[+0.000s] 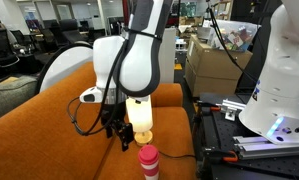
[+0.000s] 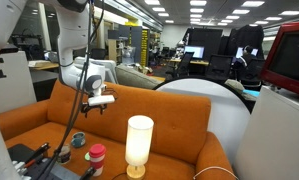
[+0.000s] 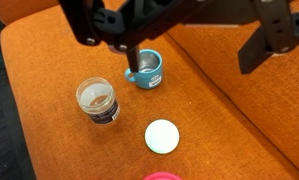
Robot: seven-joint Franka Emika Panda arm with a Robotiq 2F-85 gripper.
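My gripper is open, its dark fingers (image 3: 269,38) wide apart at the top of the wrist view with nothing held between them. Below and between the fingers, a teal mug (image 3: 147,72) stands on the orange couch seat, its handle toward the left. Beside it is a clear glass jar (image 3: 97,100) with a dark label. A round white lid (image 3: 162,136) lies flat nearby. At the bottom edge shows part of a red-pink round thing (image 3: 161,177). In exterior view 2 the gripper (image 2: 97,103) hangs above the seat, clear of the mug (image 2: 79,139).
A lit white lamp (image 2: 138,142) stands on the seat to the right of the red cup (image 2: 97,158). The couch backrest (image 2: 169,115) rises behind. A pale cable (image 2: 214,169) lies at the right end of the seat, where there is free room.
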